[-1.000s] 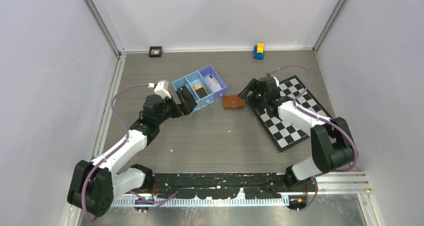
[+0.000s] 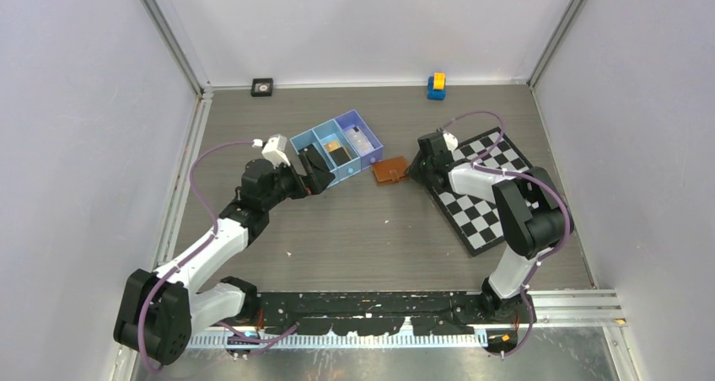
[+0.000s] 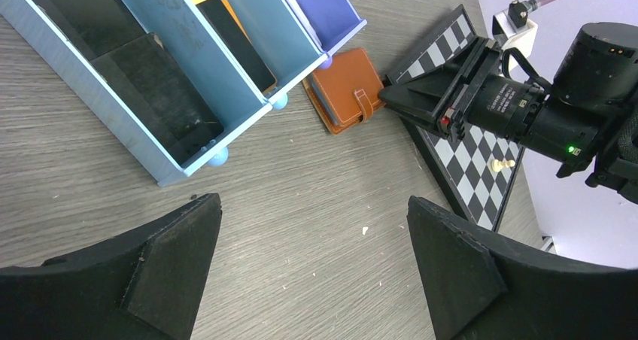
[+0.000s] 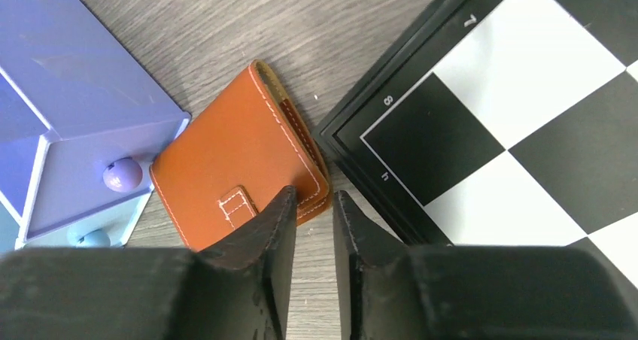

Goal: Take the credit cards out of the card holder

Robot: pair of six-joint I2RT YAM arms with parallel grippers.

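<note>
A brown leather card holder point(image 2: 389, 170) point(image 3: 347, 84) point(image 4: 229, 156) lies folded on the table beside the chessboard corner, its strap tab visible. My right gripper point(image 2: 411, 172) is down at the holder's right end, fingers part open with a narrow gap, one fingertip at the holder's edge; whether it grips anything I cannot tell. Cards are clearly visible in the bins. My left gripper point(image 2: 317, 172) stands open over the table beside the bins, nothing between its fingers.
Blue and purple bins point(image 2: 311, 135) point(image 3: 128, 107) stand just left of the holder. The chessboard point(image 2: 476, 221) is under the right arm. A small black box point(image 2: 262, 87) and a blue-yellow object point(image 2: 437, 86) sit at the back. The front middle is clear.
My right arm has moved left and down onto the card holder, which now sits slightly turned. The left arm is practically still.
</note>
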